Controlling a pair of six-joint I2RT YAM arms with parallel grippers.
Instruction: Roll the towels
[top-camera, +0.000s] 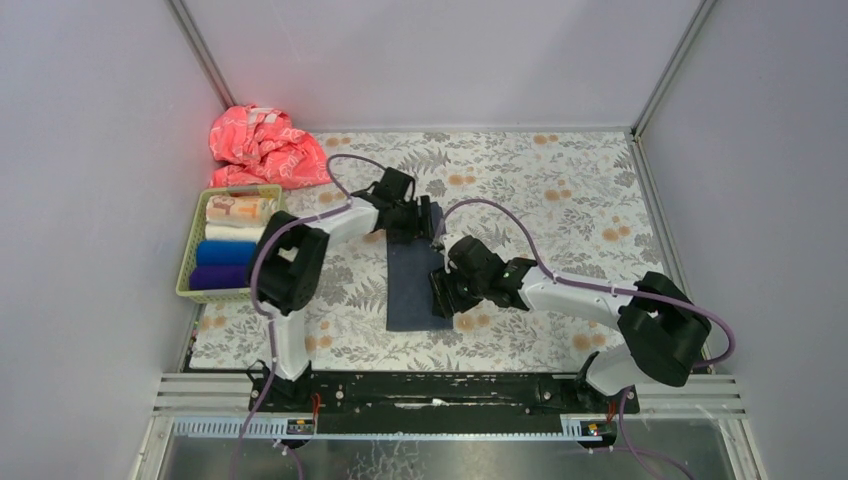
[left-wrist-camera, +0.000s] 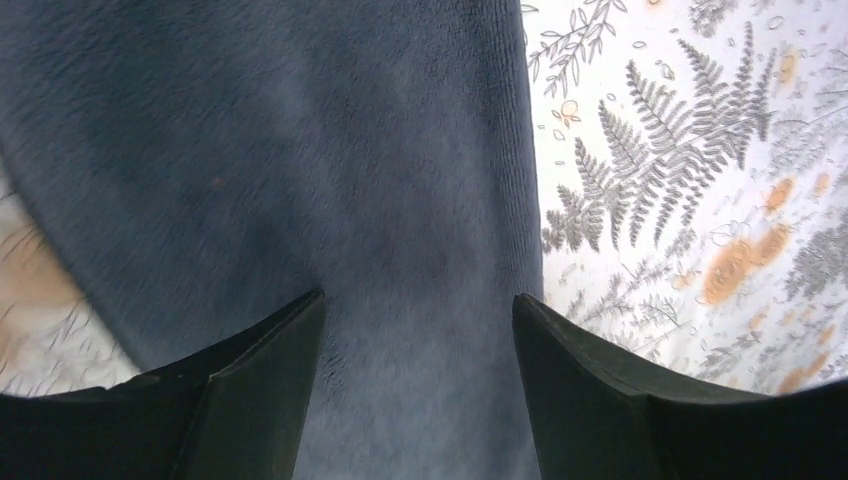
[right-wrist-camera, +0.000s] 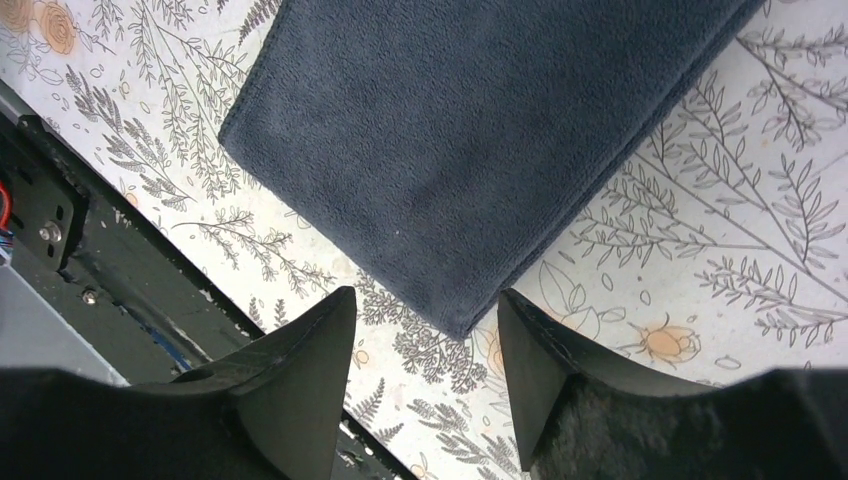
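A dark grey-blue towel (top-camera: 412, 285), folded into a long strip, lies flat near the middle of the table. Over its far part hovers my left gripper (top-camera: 428, 217); in the left wrist view its fingers (left-wrist-camera: 275, 370) stand apart with only the flat cloth below them. My right gripper (top-camera: 442, 294) is at the towel's right edge, close to the near end. The right wrist view shows its fingers (right-wrist-camera: 310, 380) wide apart, with the towel's corner (right-wrist-camera: 460, 325) ahead of the gap and nothing gripped. The left arm hides part of the towel's far end from above.
At the left stands a green basket (top-camera: 186, 270) holding several rolled towels, among them a blue roll (top-camera: 225, 252) and a purple roll (top-camera: 222, 276). Behind it lies a crumpled coral cloth (top-camera: 265, 150). The patterned table's right side (top-camera: 590, 220) is mostly free.
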